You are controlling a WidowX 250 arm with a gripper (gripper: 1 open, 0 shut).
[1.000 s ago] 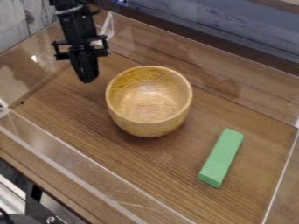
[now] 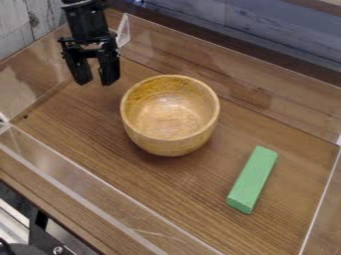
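Observation:
The black gripper (image 2: 91, 70) hangs at the upper left of the wooden tray, left of a large wooden bowl (image 2: 170, 113), its fingers apart and pointing down with nothing seen between them. The bowl is empty and stands upright near the middle. A green rectangular block (image 2: 252, 179) lies flat at the lower right.
The wooden tray floor (image 2: 120, 189) is clear across the lower left and upper right. Raised walls run along the back, with a dark blue surface beyond at the top right.
The gripper has moved left and a little back, away from the bowl. The bowl and green block have stayed in place.

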